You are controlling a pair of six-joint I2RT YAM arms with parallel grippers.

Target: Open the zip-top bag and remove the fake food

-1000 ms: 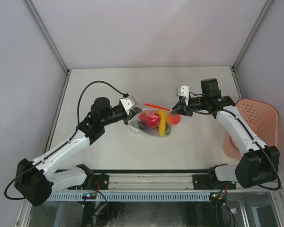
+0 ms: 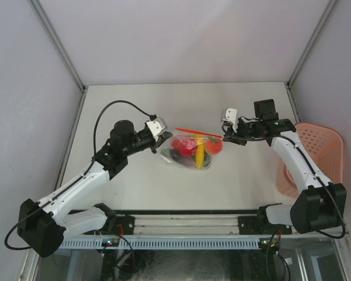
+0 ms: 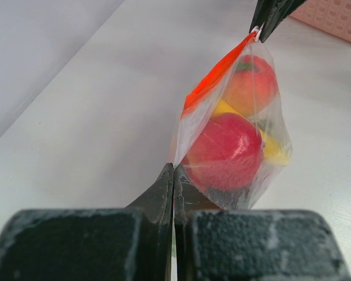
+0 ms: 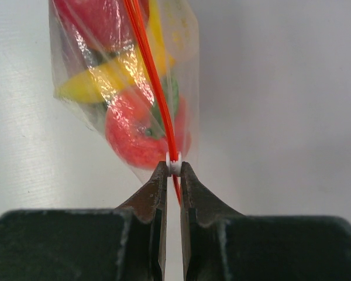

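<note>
A clear zip top bag [image 2: 190,153] with an orange-red top strip hangs between my two grippers over the table. Through its plastic show a red fruit [image 3: 225,153], a yellow banana-like piece [image 4: 99,82] and a red tomato [image 4: 141,132] with a green top; something dark lies lower down. My left gripper is shut on the bag's top corner, thin plastic running up from its fingertips. At the strip's other end, my right gripper is shut on the white zip slider [image 4: 174,165]. A short orange length of strip passes beyond the slider.
A pink perforated basket [image 2: 322,149] stands at the table's right edge, beside the right arm. The white table [image 2: 140,187] is otherwise bare around the bag. Walls close off the back and both sides.
The right gripper has moved a little to the right along the strip, and more of the orange strip now shows. My left gripper has stayed almost where it was.
</note>
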